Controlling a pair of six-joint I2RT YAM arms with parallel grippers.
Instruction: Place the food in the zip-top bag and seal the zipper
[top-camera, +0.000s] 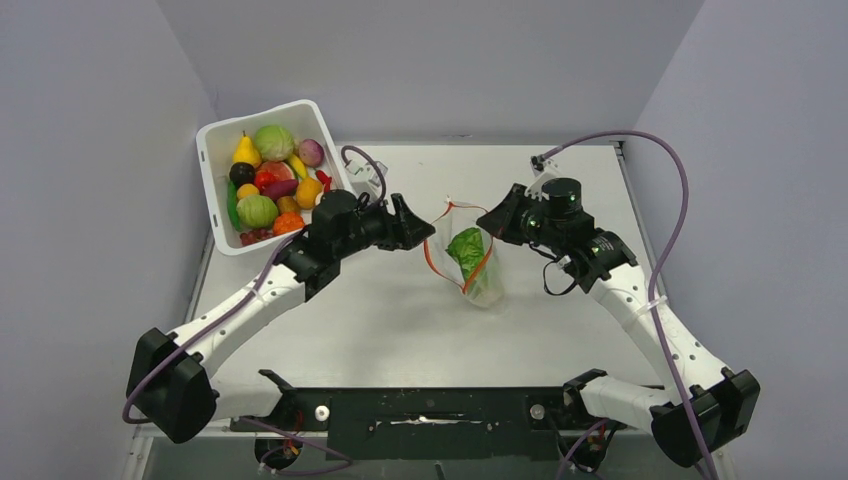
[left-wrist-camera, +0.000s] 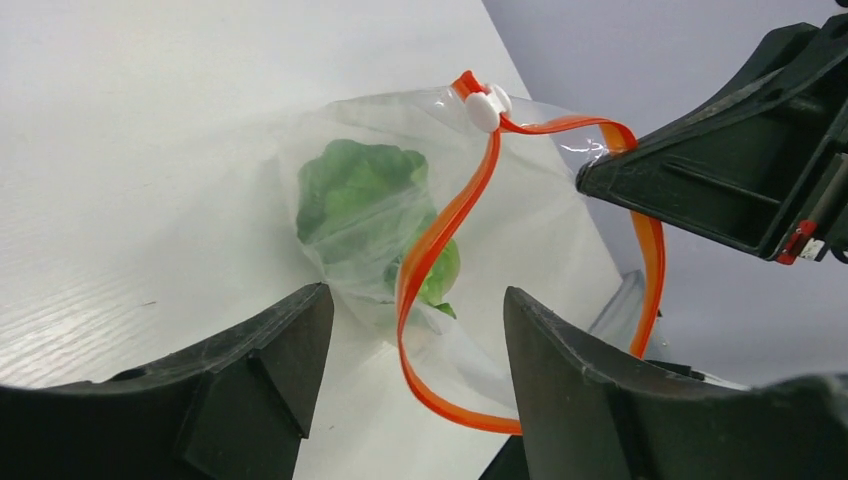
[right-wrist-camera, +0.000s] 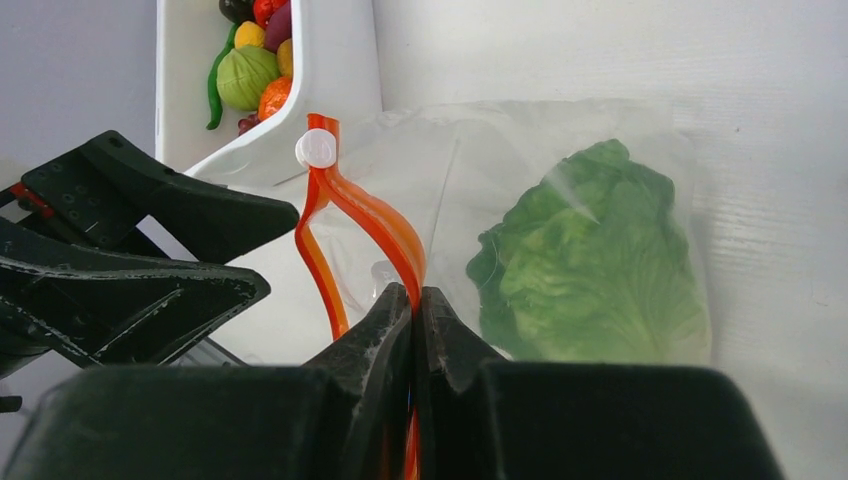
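Observation:
A clear zip top bag (top-camera: 490, 280) with orange zipper edging and a white slider (left-wrist-camera: 485, 108) holds green leafy lettuce (top-camera: 466, 250). My right gripper is shut on one side of the bag's orange rim. My left gripper (top-camera: 418, 222) stands open at the other side; in the left wrist view the rim hangs between and just beyond its fingers, not gripped. The bag's mouth gapes open, and the lettuce lies inside toward the bottom.
A white bin (top-camera: 210, 185) of assorted fruit and vegetables sits at the back left, beside my left arm. The table (top-camera: 400, 330) is clear in front of the bag and at the right edges. Walls border the back and sides.

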